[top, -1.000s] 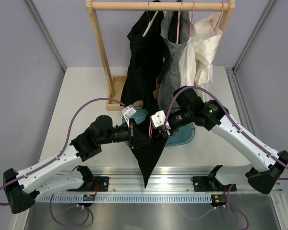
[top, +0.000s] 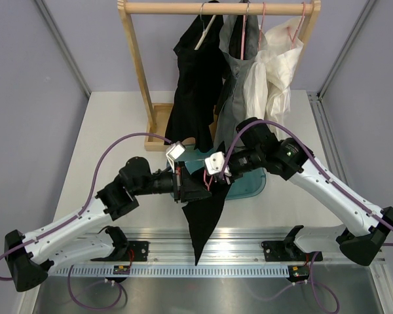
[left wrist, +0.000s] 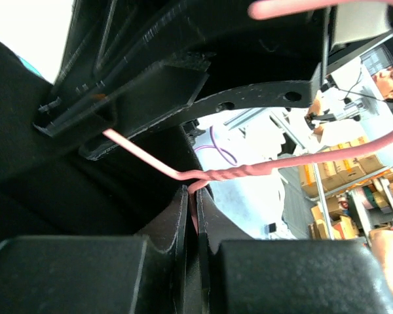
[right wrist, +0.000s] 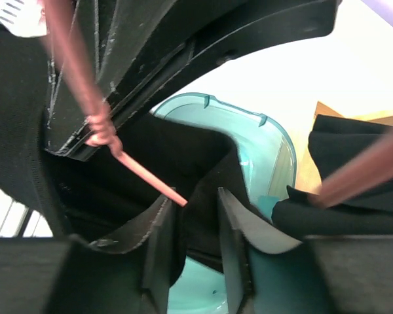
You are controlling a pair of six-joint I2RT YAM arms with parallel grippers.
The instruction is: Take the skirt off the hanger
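The black skirt (top: 203, 226) hangs between my two arms in the middle of the top view, its lower tip pointing toward the front. My left gripper is shut on the pink hanger (left wrist: 239, 171), just where its twisted wire branches. Beside it, my right gripper stands part open. Black skirt fabric (right wrist: 213, 173) lies at and behind the gap between its fingers, and one end of the pink hanger wire (right wrist: 154, 180) reaches the cloth there. Both grippers' tips are largely hidden in the top view.
A wooden rack (top: 141, 72) at the back carries a black garment (top: 198, 78), a grey one (top: 239, 78) and white ones (top: 275, 72). Below the skirt sits a teal bin (top: 249, 185). The white table (top: 111, 131) is clear on the left.
The skirt's lower tip hangs slightly lower and a little further left than before. My right gripper has shifted slightly around the hanger; the left gripper has moved a few centimetres up and toward the front.
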